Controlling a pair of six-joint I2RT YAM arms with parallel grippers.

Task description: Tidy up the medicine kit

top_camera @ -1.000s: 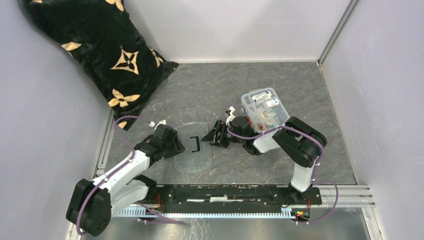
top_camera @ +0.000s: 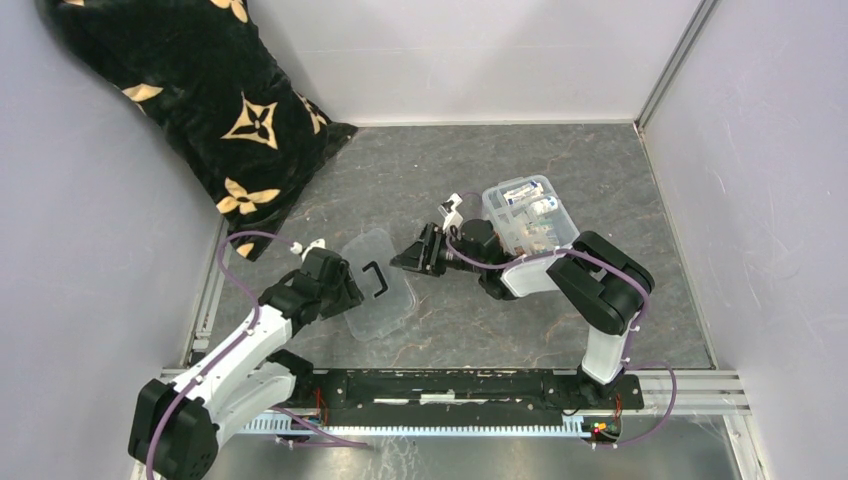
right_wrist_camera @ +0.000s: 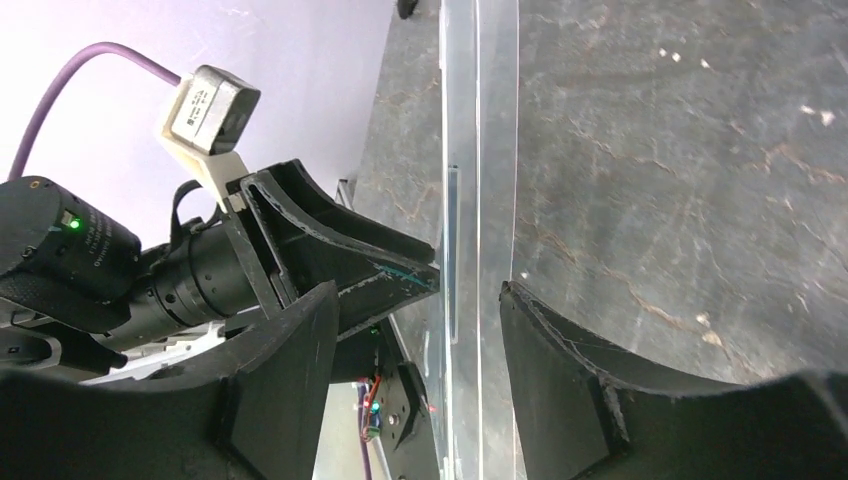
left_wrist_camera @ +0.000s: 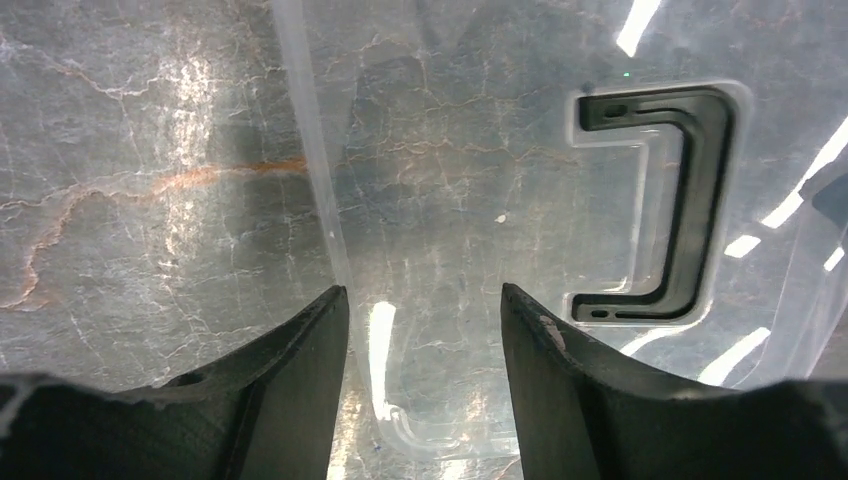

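A clear lid (top_camera: 380,300) with a black U-shaped handle (left_wrist_camera: 700,200) lies tilted between my grippers. My left gripper (top_camera: 350,300) is at its left side; in the left wrist view its fingers (left_wrist_camera: 290,400) frame a stretch of clear plastic, the grip seeming to be on the lid's edge. My right gripper (top_camera: 405,260) is at the upper right edge; in the right wrist view the lid's upright side (right_wrist_camera: 480,230) runs between its parted fingers. A compartmented clear box (top_camera: 525,200) holding packets and small items sits behind the right arm.
A black patterned cushion (top_camera: 180,120) fills the back-left corner. White walls (top_camera: 450,60) enclose the grey floor (top_camera: 440,160), which is clear at the back middle and front right.
The lid has turned and tilted, its far edge moving up-left in the top view. My right gripper has moved the same way; the left gripper has shifted slightly.
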